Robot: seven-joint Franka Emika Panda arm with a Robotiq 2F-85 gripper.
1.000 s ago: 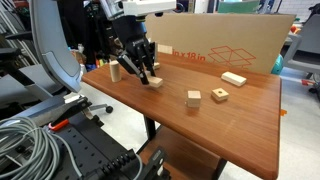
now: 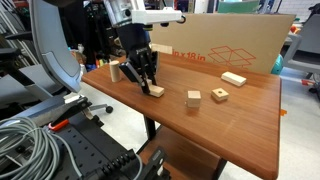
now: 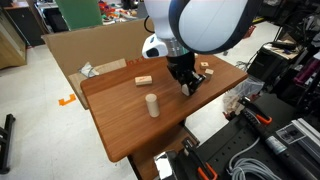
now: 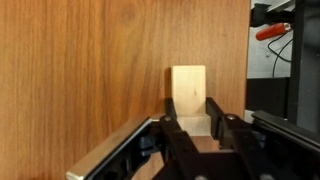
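Note:
My gripper [image 2: 151, 91] is low over the wooden table [image 2: 240, 126], near its front edge, and shut on a pale wooden block [image 2: 157, 91]. From above, in the wrist view, the block [image 4: 188, 88] shows a tan face and a lighter end close to the fingertips. In the second exterior view my gripper [image 3: 186, 91] hides most of the block. Whether its underside touches the table cannot be made out.
Other pale blocks stand on the table: a cube [image 2: 193, 97], a small block [image 2: 219, 92] and a flat one [image 2: 233, 78]. At the left is a pale cylinder [image 2: 115, 71]. A cardboard panel [image 2: 230, 40] closes off the back. The table's right part is bare.
My gripper and the block have come down slightly toward the tabletop over the last second. The other blocks have stayed where they were.

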